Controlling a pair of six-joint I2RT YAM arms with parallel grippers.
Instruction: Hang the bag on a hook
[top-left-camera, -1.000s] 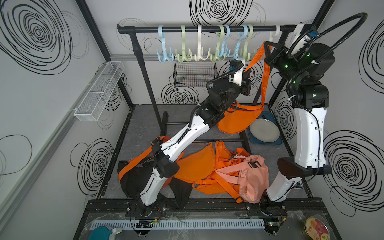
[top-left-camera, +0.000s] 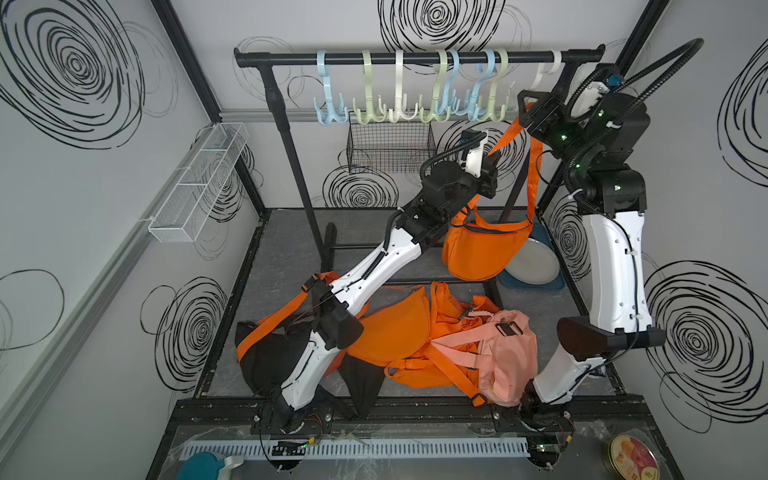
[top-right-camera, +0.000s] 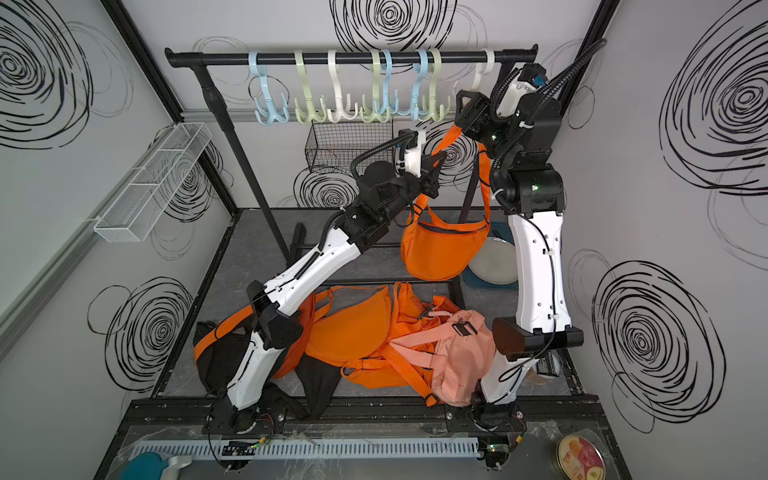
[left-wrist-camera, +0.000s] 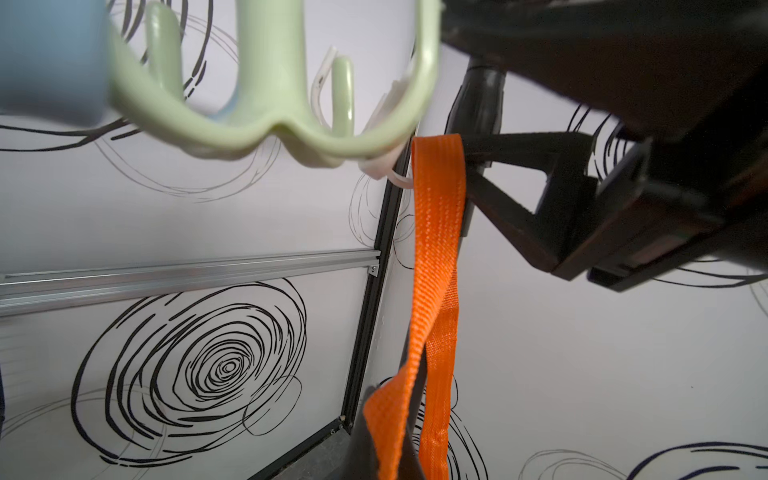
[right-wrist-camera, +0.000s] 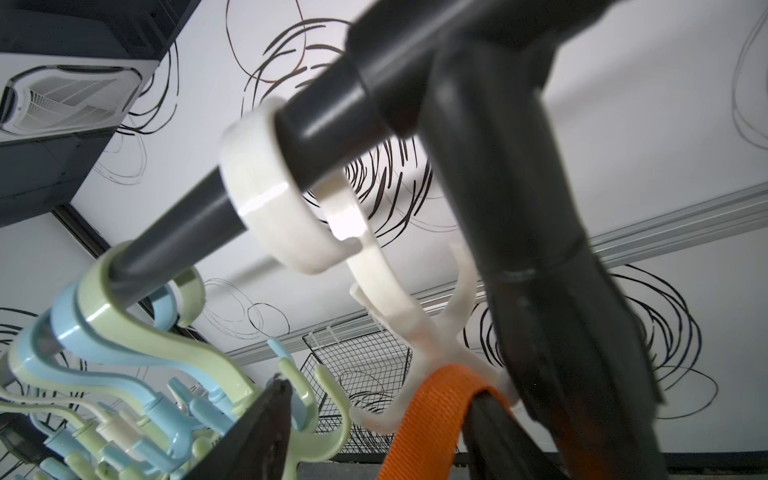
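Observation:
An orange bag (top-left-camera: 485, 248) hangs by its strap (left-wrist-camera: 436, 216) just under the rack's right end. In the right wrist view the strap (right-wrist-camera: 432, 416) is in front of the lower prongs of a white hook (right-wrist-camera: 376, 288) beside the black post. My right gripper (top-left-camera: 528, 112) is at that hook with its fingers apart around the strap; whether it still grips it is unclear. My left gripper (top-left-camera: 489, 172) is lower and to the left, next to the strap; its fingers are hard to make out.
Several pastel hooks (top-right-camera: 272, 112) hang along the black rail (top-right-camera: 352, 58). Wire baskets (top-left-camera: 196, 180) are on the walls. More bags (top-left-camera: 392, 336) cover the front of the floor, and a plate (top-left-camera: 532, 261) sits at the right.
My right gripper has moved down and a little toward the back with the strap, toward the white hook. The bag hangs further right and lower. The left gripper has shifted slightly down.

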